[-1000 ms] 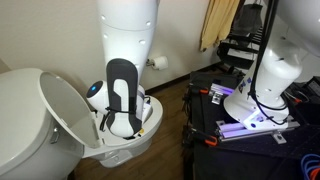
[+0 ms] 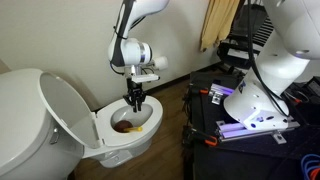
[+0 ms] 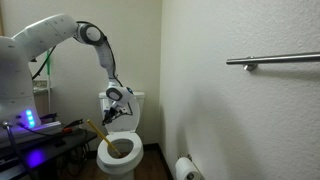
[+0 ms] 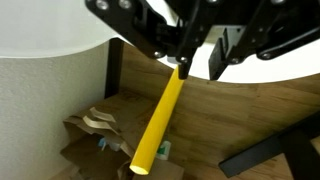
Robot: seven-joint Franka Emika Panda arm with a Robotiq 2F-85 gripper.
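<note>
A yellow stick (image 4: 160, 125) runs from beside my fingertips down and left in the wrist view, with its free end visible. In exterior view 2 this stick (image 3: 103, 138) slants down into the open toilet bowl (image 3: 122, 166). My gripper (image 2: 136, 104) is over the back part of the bowl, pointing down. In the wrist view the gripper is clear of the stick, with one dark finger covering part of it. Inside the bowl lies a reddish-brown thing (image 2: 124, 127), partly hidden and too small to make out.
The white toilet seat (image 4: 275, 66) crosses the wrist view. Behind the bowl stands the toilet tank (image 3: 128, 104), close to the arm. A paper roll (image 3: 187, 169) hangs on the right-hand wall. On the wooden floor (image 2: 172, 128) beside the toilet is a brown paper bag with things in it.
The arm has risen and drawn back from low over the bowl. More of the bowl's inside and the reddish-brown thing in it now show.
</note>
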